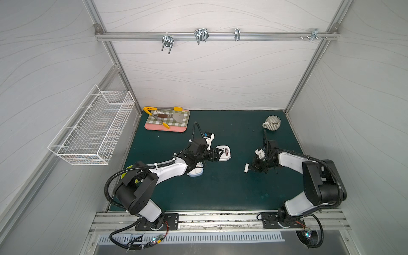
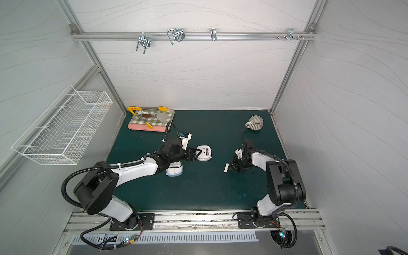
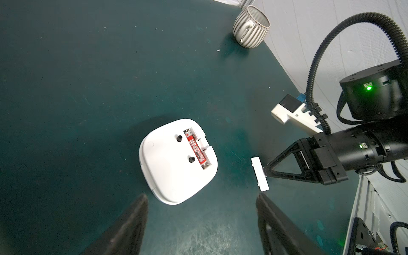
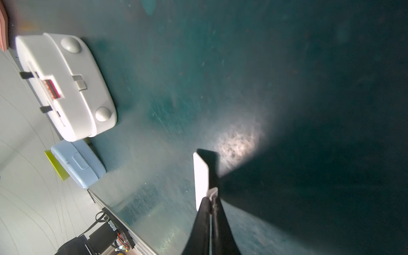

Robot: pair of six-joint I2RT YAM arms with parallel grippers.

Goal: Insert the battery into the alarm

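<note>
The white alarm (image 3: 170,165) lies on the table with its battery slot facing up. A red battery (image 3: 196,148) sits in that slot, which has no cover over it. In the left wrist view my left gripper stands open, its fingers apart with the alarm beyond them. My right gripper is shut on a small white battery cover (image 4: 201,178), gripped by its tab. The cover is apart from the alarm, to its right; its shadow falls on the table beside it.
A blue-white case (image 1: 196,170) lies under the left forearm. At the back stand a ribbed mug (image 1: 272,122) on the right and a pink tray (image 1: 165,128) with tongs on the left. The table between the alarm and the right gripper is clear.
</note>
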